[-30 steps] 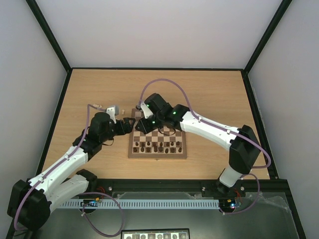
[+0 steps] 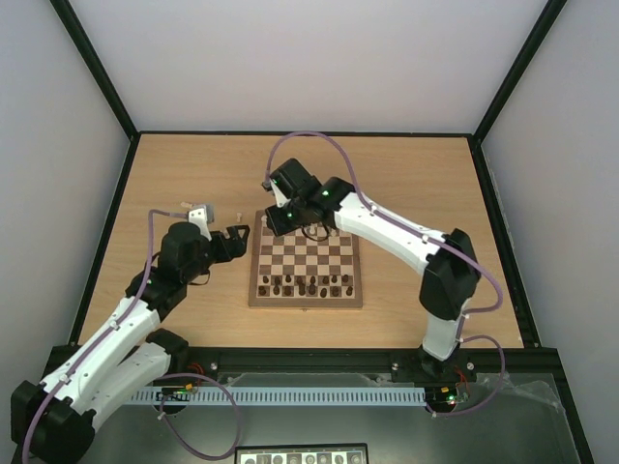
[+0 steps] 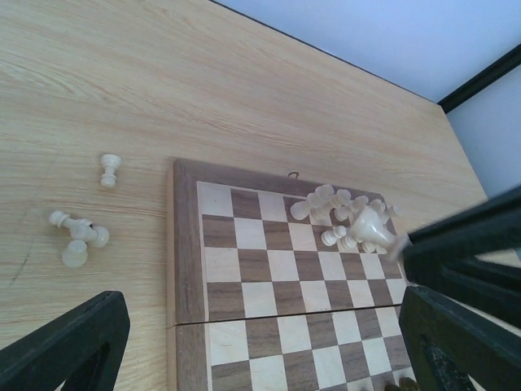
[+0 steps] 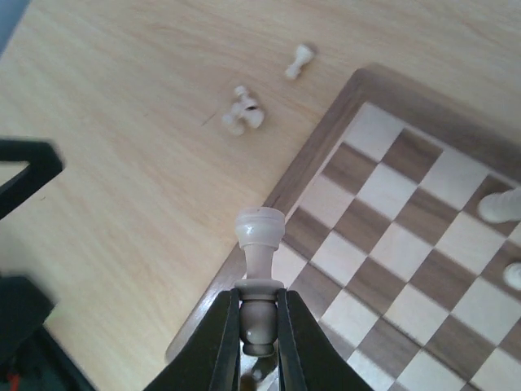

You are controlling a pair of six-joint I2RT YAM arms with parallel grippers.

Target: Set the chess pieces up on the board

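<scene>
My right gripper [image 2: 270, 223] is above the board's far left part, shut on a white chess piece [image 4: 260, 236], whose pale end sticks out past the fingertips. The left wrist view also shows this white piece, blurred at its tip. Just left of the board, my left gripper [image 2: 244, 243] stands open with nothing between its fingers. White pieces [image 3: 321, 199] stand crowded on the far rows of the chessboard [image 3: 189, 269]. Off its left side, one small white piece [image 3: 109, 171] lies on its side, and several others [image 3: 81, 235] lie clustered together.
Dark pieces [image 2: 302, 288] fill the board's near rows. The two grippers are close together, with the left gripper's fingers [image 4: 28, 175] at the edge of the right wrist view. Bare table [image 2: 416, 174] lies to the right and behind the board.
My left gripper has drawn back to the left, away from the right one. My right arm has shifted toward the far side of the table, its gripper now over the board's far left area.
</scene>
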